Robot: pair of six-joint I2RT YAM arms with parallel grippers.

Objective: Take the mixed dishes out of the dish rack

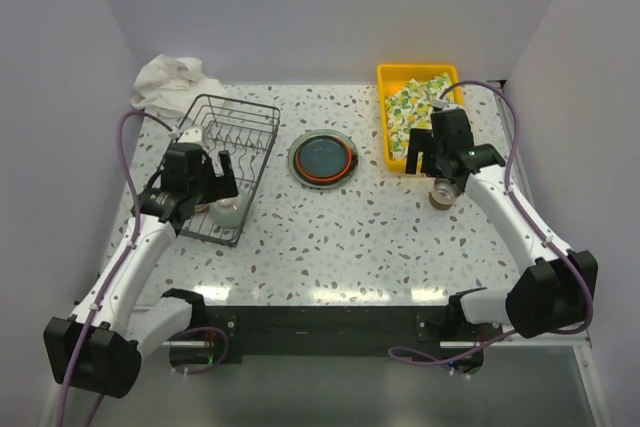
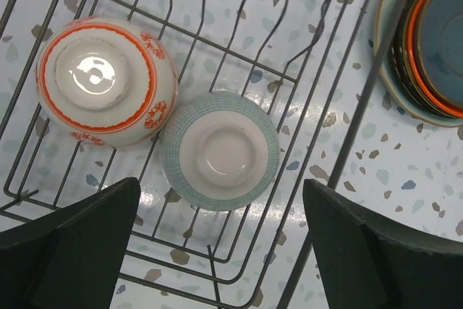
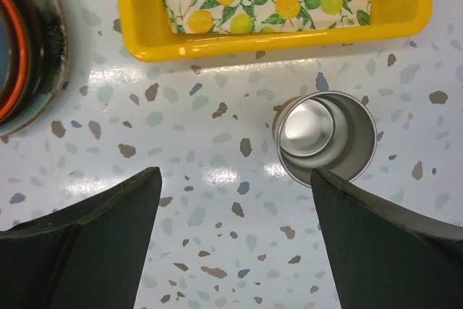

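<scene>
Inside the black wire dish rack (image 1: 262, 127) two upturned bowls sit side by side: a white one with orange rim and red flowers (image 2: 106, 81), and a smaller one with a pale green band (image 2: 221, 151). Over them my left gripper is open, its fingers apart and touching neither bowl. A metal-lined cup (image 3: 325, 137) stands upright on the table just in front of the yellow tray. My right gripper hangs above and left of the cup, open and empty. A stack of plates (image 1: 325, 158) rests at mid-table.
The yellow tray (image 1: 381, 112), lined with lemon-print cloth (image 1: 412, 112), is at the back right. A white cloth (image 1: 170, 84) lies behind the rack. The front middle of the table is clear.
</scene>
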